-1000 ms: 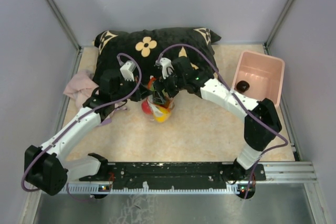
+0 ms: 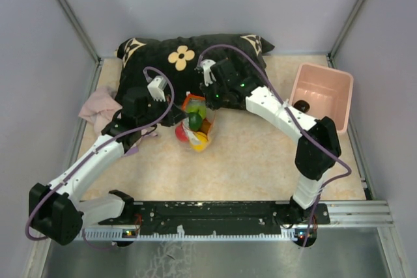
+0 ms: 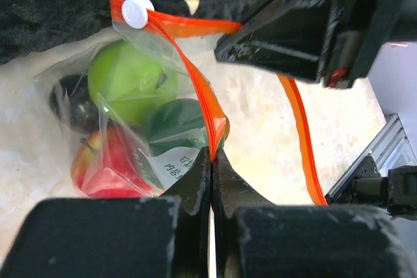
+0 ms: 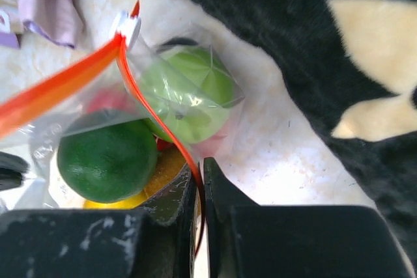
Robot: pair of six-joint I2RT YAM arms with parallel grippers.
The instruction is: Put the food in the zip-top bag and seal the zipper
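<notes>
The zip bag (image 2: 194,128) stands at centre, holding a green apple (image 3: 130,79), red apple (image 3: 114,167), dark green avocado (image 4: 104,157), a dark fruit and yellow food. Its orange zipper is open, with a white slider (image 3: 135,11) at one end. My left gripper is shut on one zipper edge in the left wrist view. My right gripper is shut on the other orange edge in the right wrist view.
A pink bin (image 2: 322,99) with a dark item sits at the right. A black flowered pillow (image 2: 159,63) lies along the back. Pink cloth (image 2: 101,105) lies left. The front table is clear.
My right gripper has moved back and to the right, away from over the bag's middle, uncovering the food there. The left arm is nearly unchanged.
</notes>
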